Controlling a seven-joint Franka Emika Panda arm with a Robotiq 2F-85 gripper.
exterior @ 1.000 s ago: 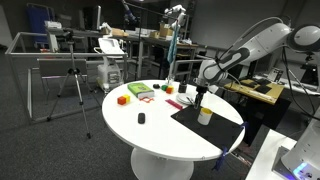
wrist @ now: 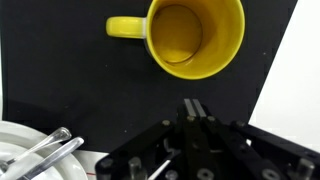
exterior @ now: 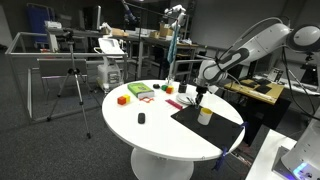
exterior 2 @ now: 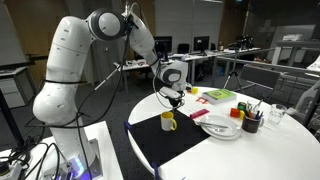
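A yellow mug (wrist: 182,72) stands upright on the black mat (wrist: 70,75), its handle toward the left of the wrist view. Looking down into it, I see a yellow inside and no separate object. My gripper is shut, with nothing showing between its fingers, and it appears just below the mug in that view, apart from it. In exterior view 2 the gripper (exterior 2: 177,103) hangs above the far part of the mat, behind the mug (exterior 2: 168,121). A white plate (exterior 2: 221,128) with silver cutlery (wrist: 62,150) sits beside the mat.
Past the plate stand a dark cup (exterior 2: 251,123) and a clear glass (exterior 2: 277,115). A green box (exterior: 138,88), orange blocks (exterior: 124,100) and a small black object (exterior: 141,118) lie farther off on the white round table (exterior: 150,140). Much of the table's near left side is bare.
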